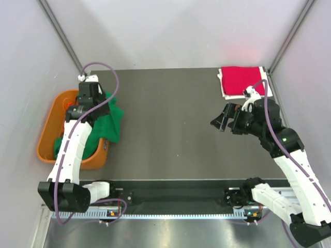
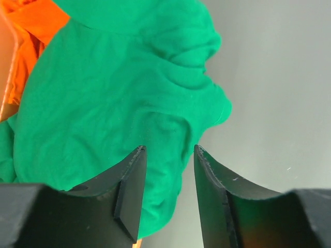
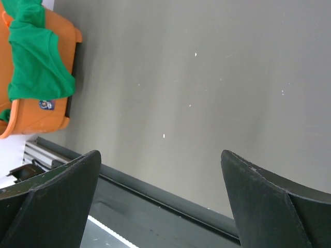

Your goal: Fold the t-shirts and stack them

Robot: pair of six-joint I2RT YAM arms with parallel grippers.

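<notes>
A green shirt (image 1: 108,125) lies crumpled over the orange basket (image 1: 46,138), hanging across its right rim toward the table. In the left wrist view the green cloth (image 2: 108,103) spreads below my left gripper, which is open with no cloth seen pinched between its fingertips. My right gripper (image 1: 221,117) hovers open and empty over the right side of the table. At the back right a folded red shirt (image 1: 241,80) rests on folded white cloth (image 1: 268,88). The right wrist view also catches the green shirt (image 3: 39,64) draped over the basket's side.
Orange cloth (image 2: 39,31) shows inside the basket beside the green shirt. The grey table (image 1: 165,124) is bare across its middle. Walls close in the left, back and right sides.
</notes>
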